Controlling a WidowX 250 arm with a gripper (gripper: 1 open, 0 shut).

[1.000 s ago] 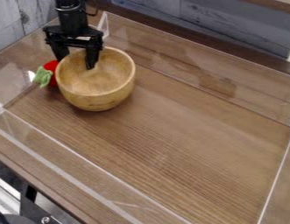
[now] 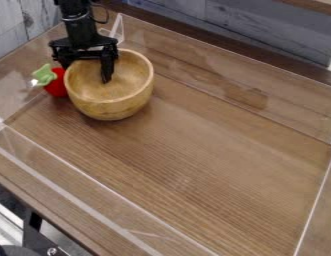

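Note:
A large tan wooden bowl (image 2: 114,100) sits on the wooden table at the upper left. A red object with a green and white top, perhaps a strawberry toy (image 2: 54,86), lies against the bowl's left side, partly behind it. My black gripper (image 2: 85,58) is over the bowl's back left rim, open, its fingers reaching down at or into the bowl. Whether it touches the bowl cannot be told.
The wooden table (image 2: 221,150) is clear across its middle and right. Pale walls or borders edge it at the left and back.
My gripper has barely shifted. The bowl has moved a little back, and more of the red object shows beside it.

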